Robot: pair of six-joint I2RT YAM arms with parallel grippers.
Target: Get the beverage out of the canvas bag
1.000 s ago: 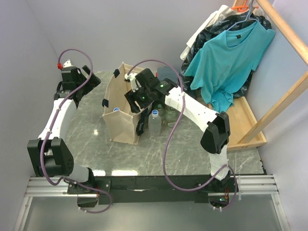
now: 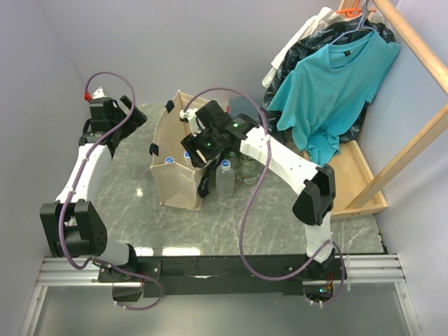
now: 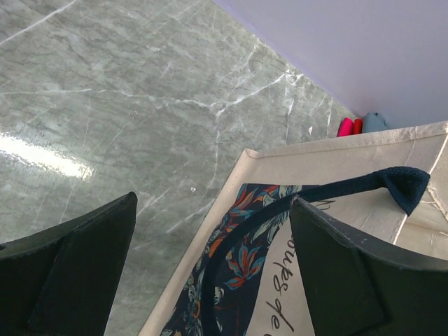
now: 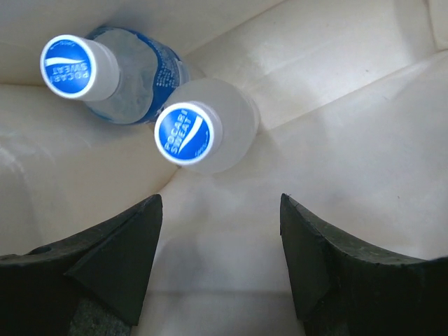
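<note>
The beige canvas bag (image 2: 175, 183) stands open in the middle of the table. Two Pocari Sweat bottles with blue-white caps, one (image 4: 206, 126) clear and one (image 4: 140, 73) with a blue label, stand inside it in the right wrist view. My right gripper is open above the bag's interior, below those bottles in that view, with nothing between its fingers. My left gripper (image 2: 133, 112) is raised left of the bag, open and empty; its wrist view shows the floral printed side of the bag (image 3: 238, 273) beneath it.
A clear bottle (image 2: 225, 180) and other bottles stand just right of the bag. A wooden clothes rack (image 2: 392, 161) with a teal shirt (image 2: 343, 84) fills the back right. Marble table surface (image 2: 126, 210) is clear at front left and front centre.
The right arm has shifted slightly over the bag, its gripper still above the interior. The left arm and the bag look unchanged.
</note>
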